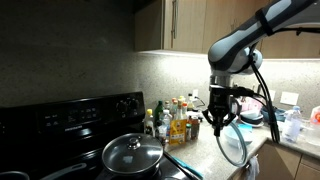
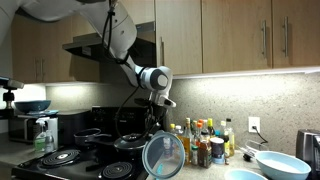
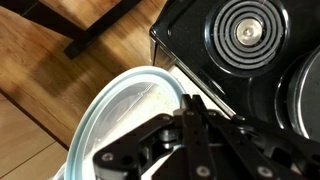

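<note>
A round see-through lid with a pale blue rim (image 2: 164, 156) hangs on edge from my gripper (image 2: 156, 130), in front of the counter. In the wrist view the lid (image 3: 127, 118) reaches up to the dark fingers (image 3: 193, 112), which are shut on its thin rim. Wood floor shows below it, beside the stove's corner. Seen from the first exterior view, my gripper (image 1: 216, 128) is right of the stove, and the lid appears as a thin ring. The exact contact at the fingertips is hard to make out.
A lidded pan (image 1: 132, 155) stands on the black stove (image 3: 207, 65). Several bottles (image 1: 180, 125) line the wall behind. Light blue bowls (image 2: 282, 164) sit at the counter's right. Wooden cabinets (image 2: 210, 40) hang overhead.
</note>
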